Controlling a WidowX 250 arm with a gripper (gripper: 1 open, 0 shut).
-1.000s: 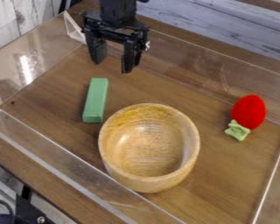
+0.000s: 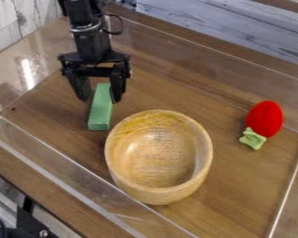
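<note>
My black gripper (image 2: pixel 98 82) is open over the top end of a green rectangular block (image 2: pixel 101 113), its two fingers on either side of it. The block lies lengthwise on the wooden table, left of a large tan bowl (image 2: pixel 158 177). Whether the fingers touch it is unclear.
A red oval object (image 2: pixel 264 118) and a small light-green piece (image 2: pixel 252 138) lie at the right. The middle and back of the table (image 2: pixel 196 74) are clear. Clear rims edge the left and front.
My gripper has moved down and toward the viewer, from the back of the table to the green block. The other objects have not moved.
</note>
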